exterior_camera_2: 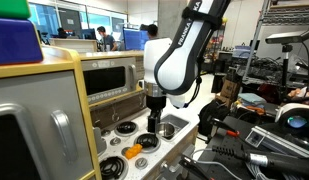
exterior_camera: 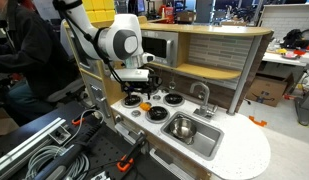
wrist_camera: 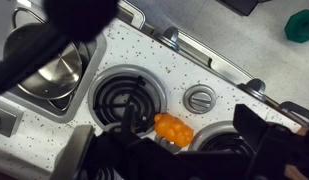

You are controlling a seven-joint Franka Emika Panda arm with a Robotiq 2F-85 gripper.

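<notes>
An orange object (wrist_camera: pixel 174 130), lumpy in shape, lies on the white stovetop between black coil burners. It also shows in exterior view 1 as a small orange thing (exterior_camera: pixel 145 106) and in exterior view 2 as an orange item (exterior_camera_2: pixel 132 151) near the stove's front. My gripper (exterior_camera: pixel 135 84) hangs above the stovetop, clear of the orange object. In the wrist view its dark fingers (wrist_camera: pixel 259 135) are spread wide, one on either side of the object from this viewpoint. Nothing is held in the open gripper.
A metal pot (wrist_camera: pixel 52 72) sits in the sink (exterior_camera: pixel 194 146), with a curved faucet (exterior_camera: pixel 202 98) behind it. Coil burners (wrist_camera: pixel 127 98) and a control knob (wrist_camera: pixel 200 98) surround the object. A microwave (exterior_camera_2: pixel 107 80) and wooden shelf (exterior_camera: pixel 209 72) stand behind. The right counter (exterior_camera: pixel 241 150) is bare.
</notes>
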